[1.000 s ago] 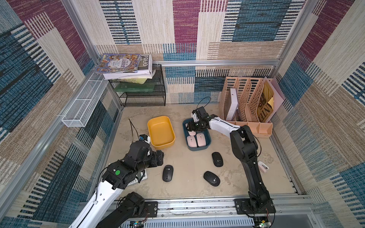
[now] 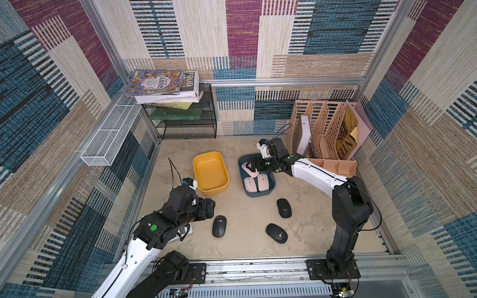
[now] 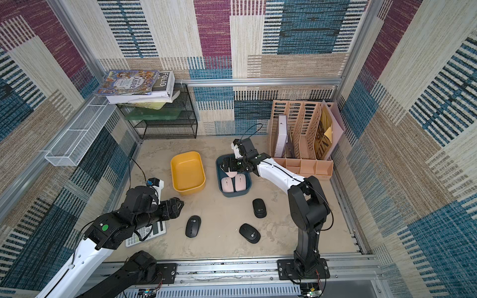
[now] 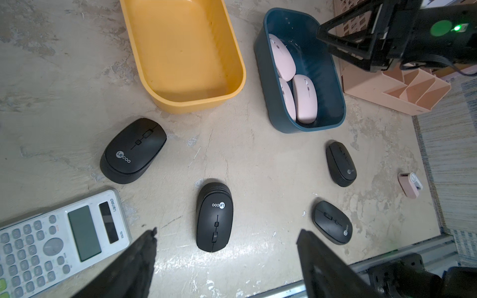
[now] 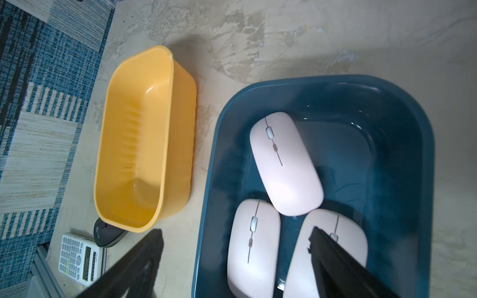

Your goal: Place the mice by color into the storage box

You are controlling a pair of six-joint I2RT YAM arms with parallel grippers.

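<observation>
In the right wrist view, three light pink mice lie inside the dark blue box (image 5: 213, 164): one mouse (image 5: 285, 164) farther back, two more (image 5: 253, 248) side by side nearer. My right gripper hangs open above that box, nothing held. The yellow box (image 4: 233, 74) stands empty. Several black mice are on the table: one mouse (image 4: 214, 217) before my left gripper, another mouse (image 4: 133, 150) near the yellow box, and two mice (image 4: 341, 164) (image 4: 332, 222) farther right. My left gripper is open, with nothing between its fingertips, above the table.
A white calculator (image 4: 64, 243) lies at the left front. Behind the blue box at right stands a pink file rack (image 2: 330, 166). A wire shelf (image 2: 188, 130) with books stands at the back left. Table with black mice on it lies between the boxes and the front rail (image 2: 253, 268).
My right gripper has moved right and a little toward the front over the blue box, its arm swinging to the right. The pink mice stay in the box. My left arm has barely moved.
</observation>
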